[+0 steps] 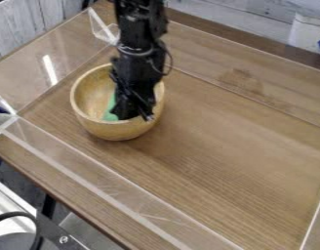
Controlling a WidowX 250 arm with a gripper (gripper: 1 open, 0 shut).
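A wooden bowl [90,125] stands on the left part of the table, with a green object [110,111] inside it. My black gripper [124,107] reaches down from the top into the right side of the bowl, over the green object and partly hiding it. It looks shut, and nothing shows clearly between its fingers.
The wooden table [215,166] is clear to the right and front of the bowl. Clear plastic strips run along the left edge. A white container [307,29] is at the back right corner, and a dark cable [32,223] lies at the bottom left.
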